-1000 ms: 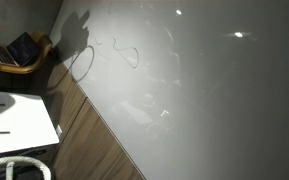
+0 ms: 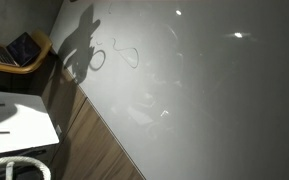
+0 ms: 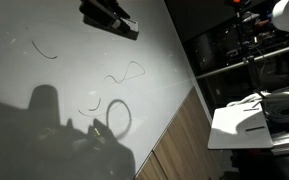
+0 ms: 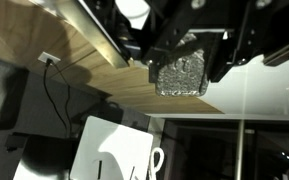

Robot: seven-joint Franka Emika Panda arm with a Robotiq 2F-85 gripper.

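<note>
A grey, speckled, eraser-like block (image 4: 182,74) sits between the dark fingers of my gripper in the wrist view, and the fingers are shut on it. Thin dark marker lines run over the whiteboard (image 2: 204,110); a looped stroke (image 3: 127,73) and a short curved stroke (image 3: 44,50) show in exterior view 2. Part of my arm and gripper (image 3: 112,18) reaches in at that view's top edge, over the board. Whether the block touches the board cannot be told. The arm's shadow (image 2: 79,45) falls on the board and hides part of its lower left in exterior view 2.
A wooden panel (image 2: 99,145) borders the board. Beyond it stands a white table (image 2: 19,122) with dark, thin items on it. A laptop (image 2: 24,48) rests on a chair (image 2: 39,58). A cable (image 4: 59,95) hangs near the wall outlet (image 4: 49,58).
In exterior view 1, the arm's shadow and its ring-shaped part have shifted right across the board, and the shadow looks larger. The marker lines there look the same.
</note>
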